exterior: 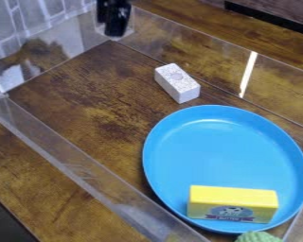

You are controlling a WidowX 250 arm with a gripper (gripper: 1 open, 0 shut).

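Observation:
The black gripper (pixel 114 17) is at the top edge of the camera view, mostly out of frame, above the back left corner of the clear-walled enclosure; whether it is open or shut does not show. A white speckled block (pixel 177 82) lies on the wooden surface behind a blue plate (pixel 204 142). A yellow box with a label (pixel 233 201) sits on the front part of the plate.
Clear walls surround the wooden floor (pixel 84 113), which is bare left of the plate and block. A green bumpy object (pixel 258 237) shows at the bottom edge. A white tiled wall stands at the back left.

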